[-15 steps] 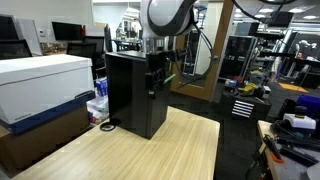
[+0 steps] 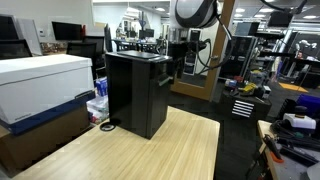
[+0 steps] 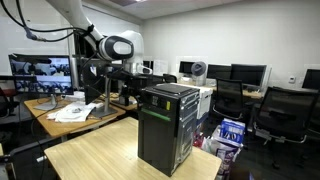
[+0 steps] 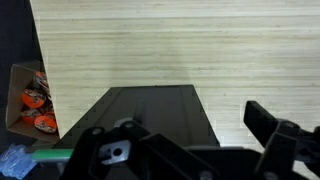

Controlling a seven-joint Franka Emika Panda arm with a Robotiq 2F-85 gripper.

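Note:
A black box-shaped cabinet [image 2: 128, 95] stands upright on the light wooden table [image 2: 170, 150]. Exterior view 2 shows this dark cabinet [image 3: 158, 140] near the table's middle. My gripper [image 2: 178, 68] is up by the cabinet's upper edge, on its right side in exterior view 1. Looking down in the wrist view, the fingers of my gripper stand wide apart, with a dark cabinet surface [image 4: 150, 103] below and partly behind the left finger. Nothing is held between them. Whether the gripper touches the cabinet cannot be told.
A white box [image 2: 40, 88] with a dark base sits left of the cabinet. A black ring [image 2: 107, 127] lies on the table beside it. In the wrist view, a cardboard box [image 4: 25, 85] with orange packets is at the left. The front of the table is clear.
My gripper has risen from lower down by the cabinet's front and shifted right, away from it, in exterior view 1. The cabinet has not visibly moved.

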